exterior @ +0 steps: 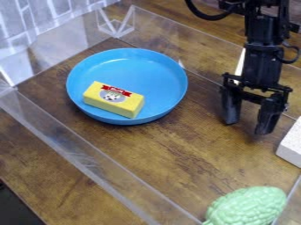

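Observation:
My black gripper (252, 114) hangs low over the wooden table at the right, fingers pointing down and spread apart, open, with nothing clearly between them. Behind it a white object is partly hidden. To its left a blue plate (165, 88) holds a yellow box (113, 100) with a red label and a cartoon face.
A white block (290, 145) lies at the right edge, just below the gripper. A green brain-like object (245, 207) sits at the bottom right. Clear plastic walls border the table. The wood (141, 158) below the plate is bare.

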